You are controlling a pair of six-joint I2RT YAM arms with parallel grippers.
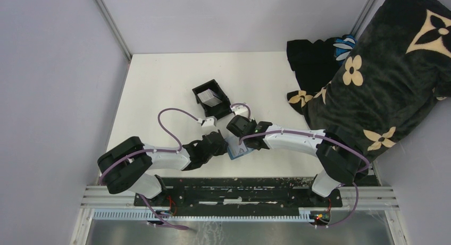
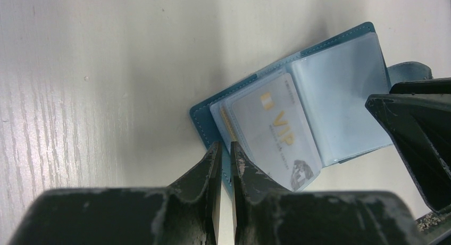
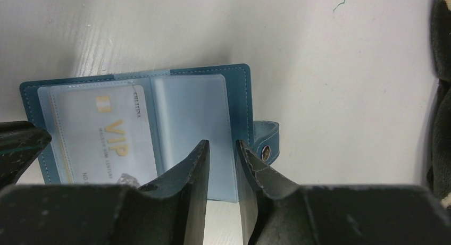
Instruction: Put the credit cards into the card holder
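A blue card holder (image 1: 240,153) lies unfolded on the white table between my two grippers. One clear sleeve has a card with VIP lettering (image 2: 276,129) in it; the other sleeve (image 3: 194,115) looks empty. In the left wrist view my left gripper is over the holder's left border, its fingers parted by a narrow gap. My right gripper is at the outer edge of the empty sleeve, fingers slightly apart, with that edge showing between them. Whether either fingertip touches the holder cannot be told. Several pale cards (image 1: 209,98) lie in a black box.
The black open box (image 1: 223,107) stands just behind the grippers. A snap strap (image 3: 267,141) sticks out from the holder's right side. Dark patterned fabric (image 1: 340,107) covers the table's right side. Bare table (image 1: 159,85) shows at the back left.
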